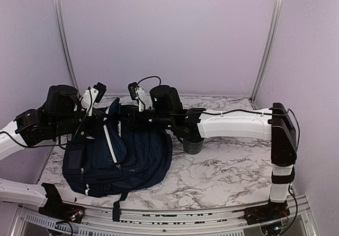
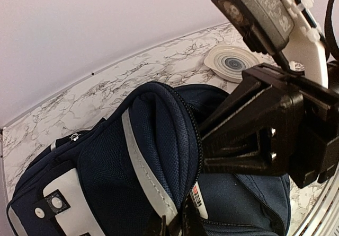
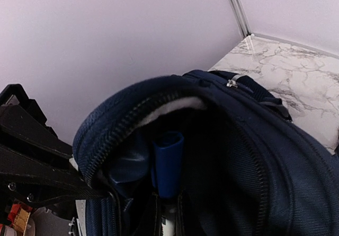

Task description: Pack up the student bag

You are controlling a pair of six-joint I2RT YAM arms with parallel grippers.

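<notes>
The navy backpack (image 1: 135,162) lies on the left of the table, its zipped compartment gaping in the right wrist view. My left gripper is shut on the edge of the bag's flap (image 2: 164,119), holding it up. At the mouth of the compartment, my right gripper is shut on a marker with a blue cap (image 3: 169,164). The cap shows against the dark inside of the bag. In the left wrist view the marker's white barrel (image 2: 200,201) hangs just beyond the flap. Its lower tip is hidden there.
A dark mug (image 1: 193,147) stands right of the bag, partly under the right arm. Behind it is a pale round dish (image 2: 233,62) with grey rings. The right half of the marbled table (image 1: 233,167) is bare. Both arms' hands are very close together.
</notes>
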